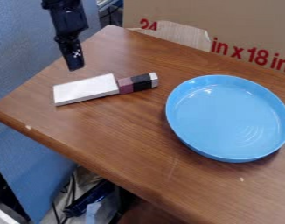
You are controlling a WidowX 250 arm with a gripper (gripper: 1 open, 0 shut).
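My black gripper (73, 61) hangs at the upper left of the camera view, above the table's left part and behind a flat white bar (84, 89) with a pinkish and dark banded end (136, 83). It is too small and dark to tell whether its fingers are open or shut. A light blue round plate (226, 118) lies on the right side of the wooden table (133, 157).
A large cardboard box (232, 26) with red printing stands along the back. The table's left edge drops to a blue padded surface (28, 166) and some clutter below. Bare wood lies in front of the bar and at the back middle.
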